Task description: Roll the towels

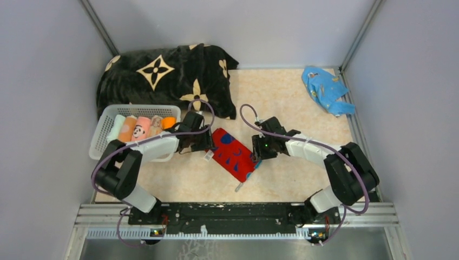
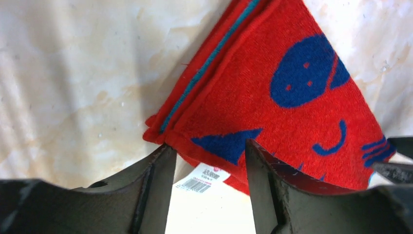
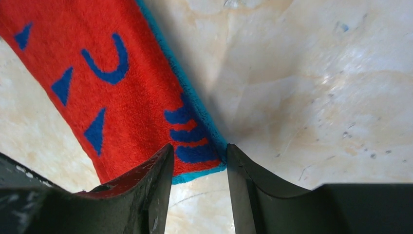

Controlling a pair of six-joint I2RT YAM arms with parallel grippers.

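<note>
A folded red towel (image 1: pixel 234 155) with blue shapes lies slanted on the table between my two arms. My left gripper (image 1: pixel 207 148) is open over its left end; in the left wrist view the towel's corner and a white tag (image 2: pixel 202 178) show between the spread fingers. At the opposite end hovers my right gripper (image 1: pixel 257 157). Its fingers (image 3: pixel 238 180) stand part open either side of the towel's blue-edged corner (image 3: pixel 214 165). Whether they touch the cloth is hard to tell.
A grey basket (image 1: pixel 104 127) on the left holds several rolled towels (image 1: pixel 129 129). Behind it a dark patterned blanket (image 1: pixel 173 78) is heaped. A crumpled blue towel (image 1: pixel 326 92) lies at the back right. Bare table (image 1: pixel 292 181) shows at front right.
</note>
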